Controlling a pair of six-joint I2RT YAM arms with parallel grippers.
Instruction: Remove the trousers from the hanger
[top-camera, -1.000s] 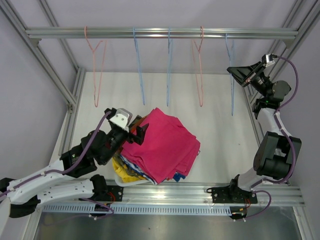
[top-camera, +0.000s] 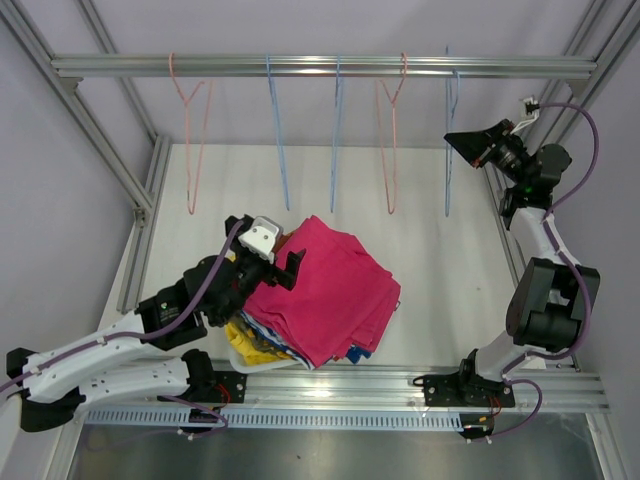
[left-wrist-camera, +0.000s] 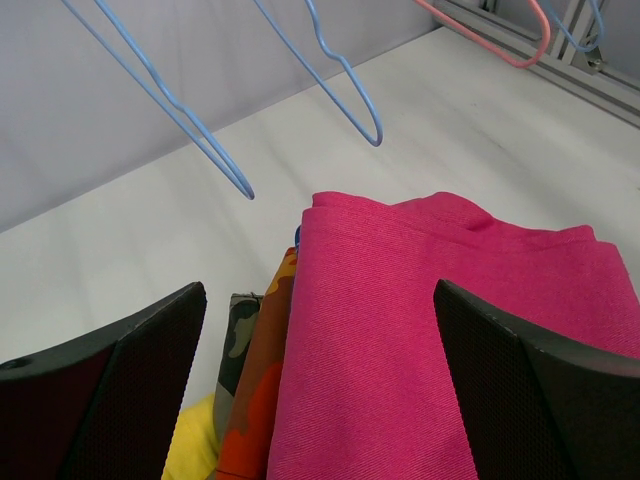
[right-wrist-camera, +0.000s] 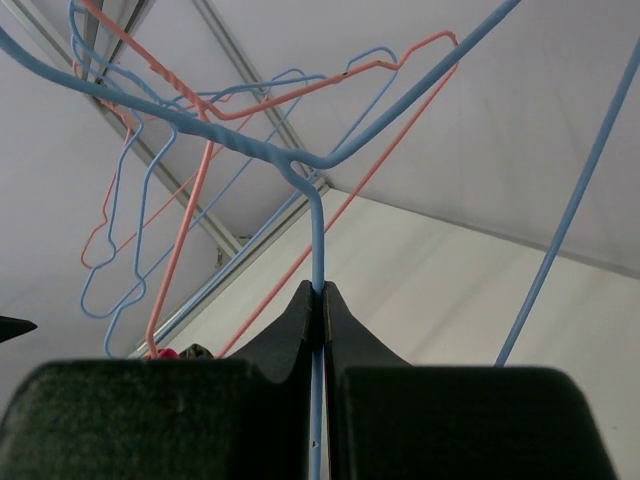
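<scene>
Pink garments (top-camera: 330, 290) lie folded on a pile in the top view's lower middle; whether they are trousers I cannot tell. My left gripper (top-camera: 290, 262) stands open above that pile, nothing between its fingers. My right gripper (top-camera: 450, 138) is up beside the rightmost blue hanger (top-camera: 447, 190), its fingers shut. In the right wrist view a blue hanger (right-wrist-camera: 570, 200) fills the near part, its middle wire running behind or at the fingertips; whether it is held I cannot tell. No garment shows on that hanger.
Pink and blue hangers (top-camera: 188, 150) hang empty along the metal rail (top-camera: 220, 66). Under the pink cloth lie yellow and patterned garments (top-camera: 255, 340) in a white tray. The floor right of the pile is clear.
The right gripper has shifted slightly left, and the rightmost blue hanger has swung and turned. The left gripper has moved a little to the right.
</scene>
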